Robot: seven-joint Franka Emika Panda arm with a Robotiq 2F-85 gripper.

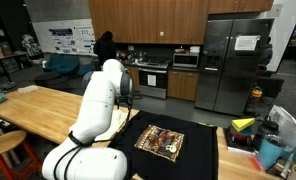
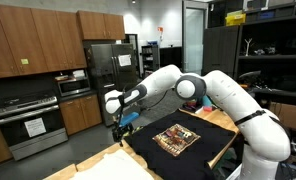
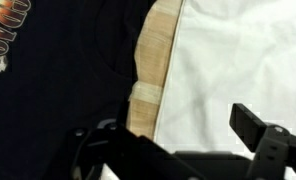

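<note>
A black T-shirt with a colourful print [image 1: 160, 143] lies spread on the wooden table; in the wrist view its dark fabric [image 3: 48, 85] fills the left side. Beside it lies a white cloth [image 2: 106, 168], which covers the right side of the wrist view, with a strip of bare wood [image 3: 148, 95] between the two. My gripper is open above the gap and the white cloth's edge, its black fingers [image 3: 256, 128] wide apart and nothing between them. In exterior view 2 the gripper [image 2: 128, 133] hangs over the table's far side.
Cups, a blue container [image 1: 272, 150] and coloured items [image 1: 243, 125] crowd the table's right end. A round orange-red stool [image 1: 5, 143] stands at the left. Bare wood [image 1: 48, 110] extends along the table's left part.
</note>
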